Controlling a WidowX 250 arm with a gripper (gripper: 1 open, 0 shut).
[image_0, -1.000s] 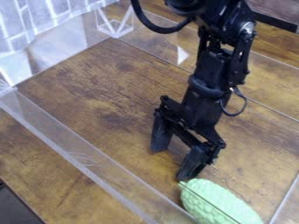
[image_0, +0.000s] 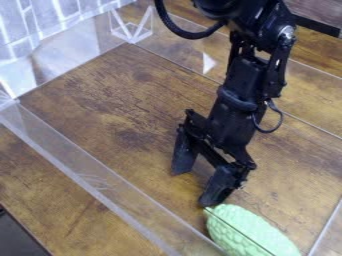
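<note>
The black gripper (image_0: 201, 177) hangs low over the wooden surface in the middle right of the camera view, its two fingers spread open. No object shows between them. A pale green, textured, oblong object (image_0: 251, 232) lies at the bottom right, just beside the nearer fingertip; whether the two touch is unclear.
Clear plastic walls (image_0: 94, 175) edge the wooden board (image_0: 94, 105) on the left and at the back. White grid-patterned material (image_0: 47, 30) is at the top left. The board's left and middle are bare.
</note>
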